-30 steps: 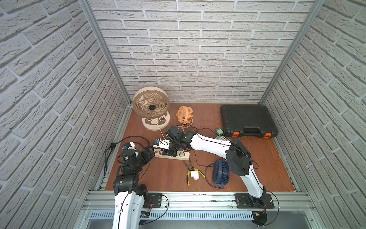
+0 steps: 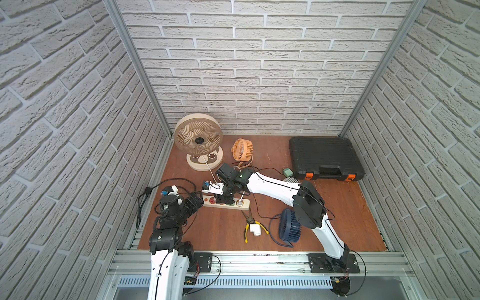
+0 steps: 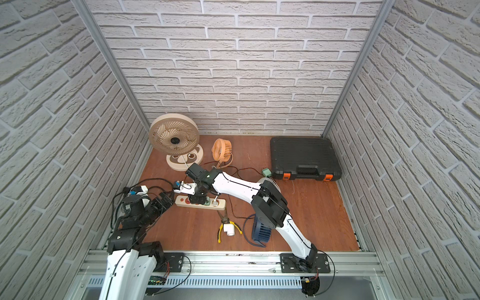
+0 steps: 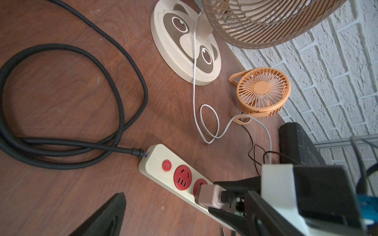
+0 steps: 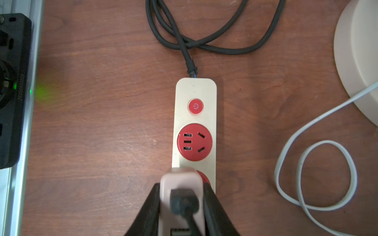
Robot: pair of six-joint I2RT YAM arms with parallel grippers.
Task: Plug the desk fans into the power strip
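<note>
The cream power strip (image 5: 195, 88) with red sockets lies on the table, its near red socket (image 5: 194, 142) empty. My right gripper is shut on a pale block-shaped plug (image 5: 181, 179) with a dark piece on its back. This plug partly covers the second socket (image 4: 200, 187); whether it touches the strip or is seated cannot be told. The beige desk fan (image 2: 199, 135) stands at the back left, its white cord (image 4: 194, 66) running behind the right gripper. My left gripper, off the strip's switch end, is open and empty.
An orange fan (image 2: 242, 150), a blue fan (image 2: 290, 225) and a black case (image 2: 326, 157) stand around. Yellow-handled pliers (image 2: 246, 232) lie in front of the strip. A white plug (image 2: 240, 203) occupies its right end. A thick black cable (image 4: 114, 86) loops at the left.
The left arm looks the same.
</note>
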